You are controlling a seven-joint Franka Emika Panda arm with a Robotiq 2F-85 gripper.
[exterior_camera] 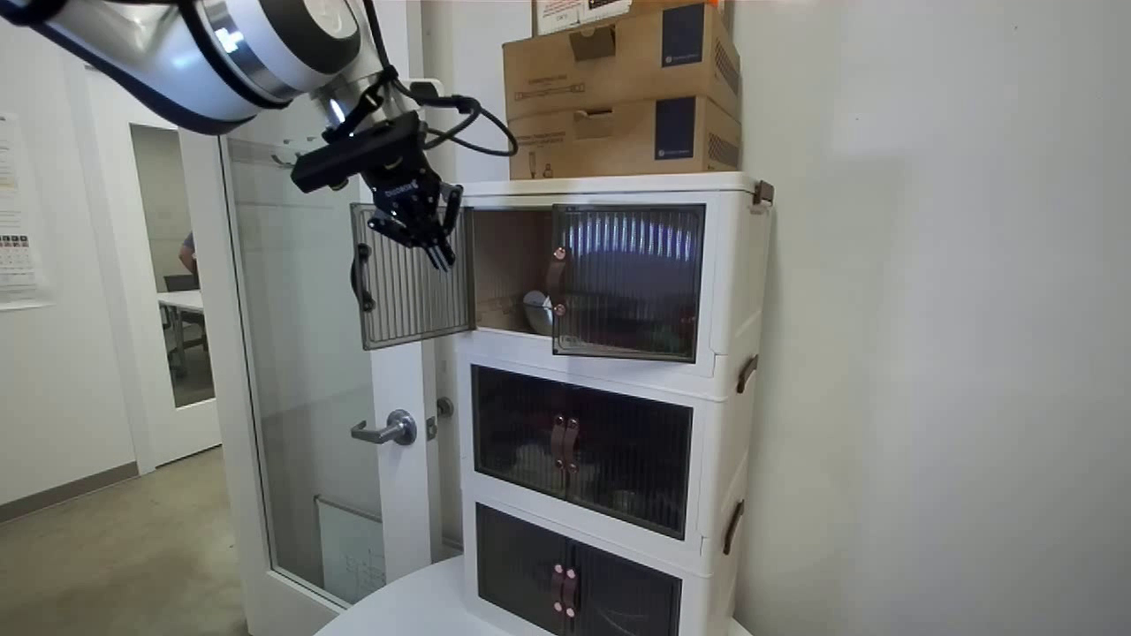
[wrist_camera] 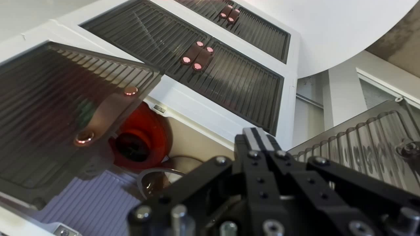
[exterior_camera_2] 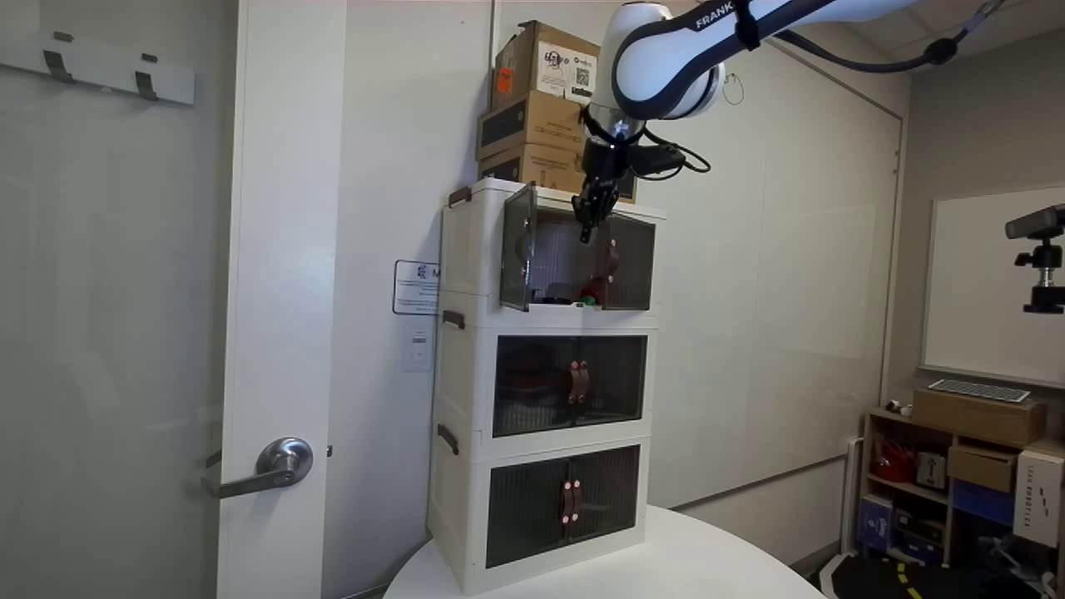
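Note:
The white cabinet (exterior_camera: 732, 286) has three tiers with dark ribbed doors. On its top tier, the left door (exterior_camera: 419, 277) is swung wide open, while the right door (exterior_camera: 631, 281) stands only slightly ajar. My gripper (exterior_camera: 443, 258) is in front of the open left door, apart from the right door as far as shows. Its fingers (wrist_camera: 254, 139) lie together in the wrist view, with nothing visible between them. Inside the top tier are a red container (wrist_camera: 143, 133) and a clear bowl (wrist_camera: 157, 179), partly hidden by the right door and my gripper.
Cardboard boxes (exterior_camera: 626, 132) are stacked on the cabinet. The lower two tiers are closed. A white round table (exterior_camera_2: 699, 559) carries the cabinet, and a glass room door (exterior_camera: 307, 371) with a metal lever stands to its left in exterior view 1.

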